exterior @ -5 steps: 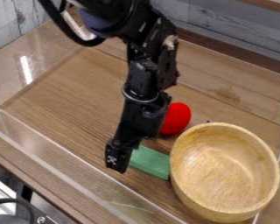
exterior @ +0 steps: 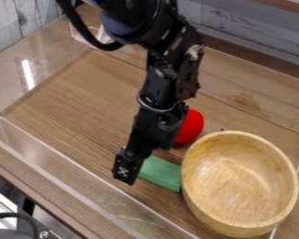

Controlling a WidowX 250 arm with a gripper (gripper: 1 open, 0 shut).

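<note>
My black gripper (exterior: 143, 164) points down at the near middle of the wooden table, its fingers open just over the left end of a green block (exterior: 164, 175). The block lies flat and reaches right toward a tan bowl (exterior: 239, 182). Behind the gripper's right side sits a rounded red object (exterior: 191, 125), partly hidden by the arm. I cannot tell whether the fingertips touch the green block.
The large bowl fills the near right of the table. The wooden surface (exterior: 71, 112) is clear to the left and at the back right. A clear rail runs along the near left edge, and walls stand at the back.
The arm and gripper have shifted very slightly; the green block, bowl and red object look unmoved.
</note>
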